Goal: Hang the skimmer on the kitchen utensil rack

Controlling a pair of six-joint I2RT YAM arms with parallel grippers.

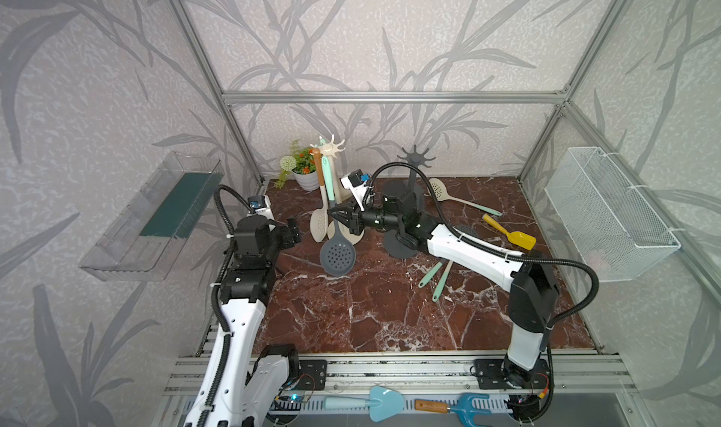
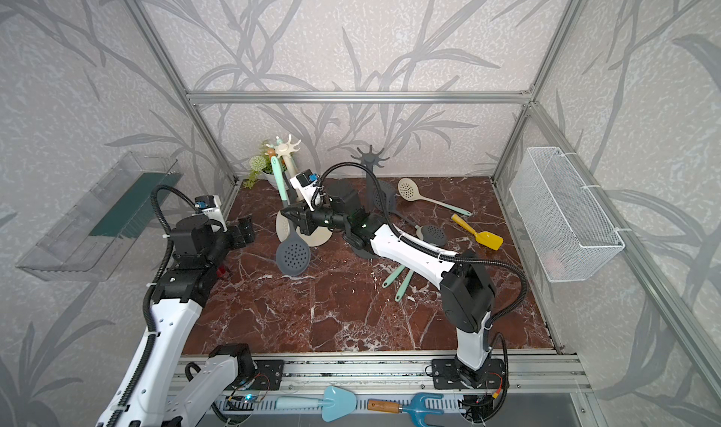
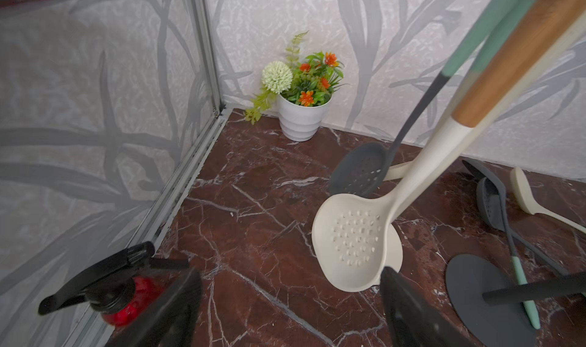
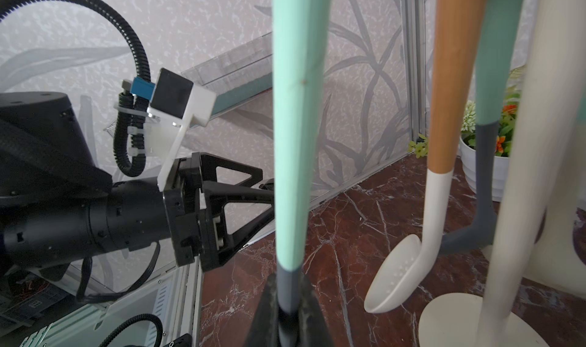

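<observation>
The grey skimmer (image 1: 338, 255), with its mint handle (image 4: 299, 127), hangs head down from my right gripper. That gripper is shut on the grey neck just below the handle. Close behind the handle stands the beige utensil rack, its clawed top (image 1: 331, 147) near the handle's upper end and its round base (image 2: 317, 236) on the counter. A white slotted spoon with a wooden handle (image 4: 457, 78) and a grey utensil with a green handle (image 4: 497, 48) hang on the rack. To the left, my left gripper (image 1: 293, 234) is open and empty, apart from the skimmer.
A flower pot (image 3: 303, 118) stands in the back left corner, with a red-and-black object (image 3: 131, 295) by the left edge. A dark grey rack (image 1: 415, 156) stands right of the beige one; several loose utensils lie beyond it. The counter's front is clear.
</observation>
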